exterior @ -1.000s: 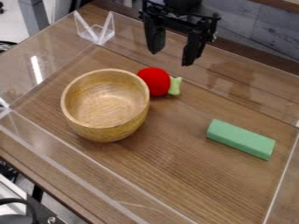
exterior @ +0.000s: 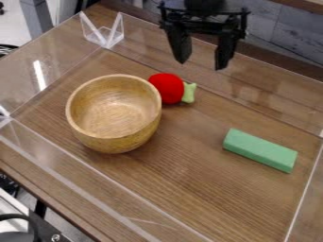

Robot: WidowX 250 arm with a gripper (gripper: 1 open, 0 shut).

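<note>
My black gripper [exterior: 199, 55] hangs over the back middle of the wooden table, its two fingers spread apart with nothing seen between them. In front of it and a little left lies a round red object [exterior: 169, 88] with a small pale green part on its right. A wooden bowl [exterior: 113, 121] stands at left of centre. A flat green block [exterior: 259, 150] lies at the right.
A small clear stand [exterior: 104, 26] is at the back left. The front and right back of the table [exterior: 190, 198] are bare. A grey wall runs along the back, and dark cables show beyond the left edge.
The objects on the table look unmoved.
</note>
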